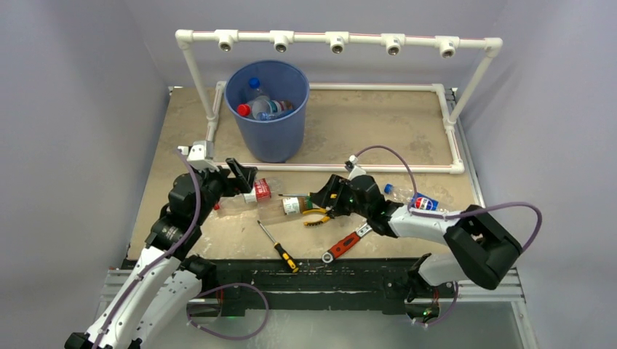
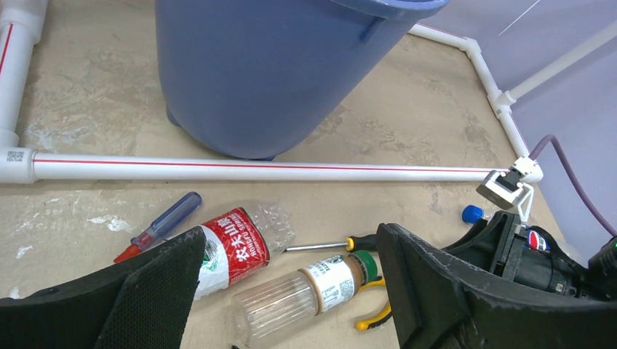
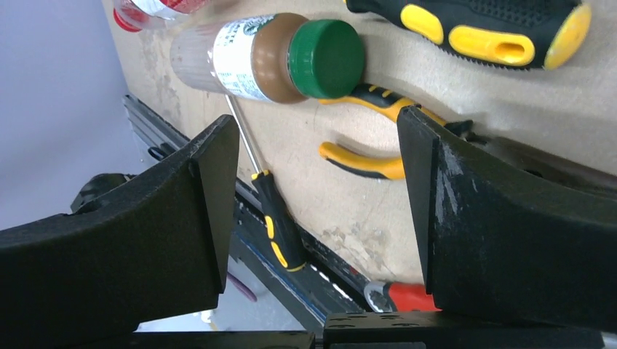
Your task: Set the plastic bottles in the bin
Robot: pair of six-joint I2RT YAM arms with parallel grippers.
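The blue bin (image 1: 265, 138) holds several bottles. On the bench lie a red-labelled bottle (image 2: 236, 247), a green-capped bottle (image 3: 258, 58) with a paper label and a Pepsi-labelled bottle (image 1: 426, 201). My left gripper is open above the red-labelled bottle and left of the bin's front, nothing between its fingers. My right gripper is open low over the pliers, just beside the green-capped bottle, with nothing held.
Pliers (image 3: 349, 156), screwdrivers (image 1: 286, 256) and an adjustable wrench (image 1: 342, 246) lie among the bottles. A white pipe frame (image 1: 364, 168) surrounds the bin; its right part is clear.
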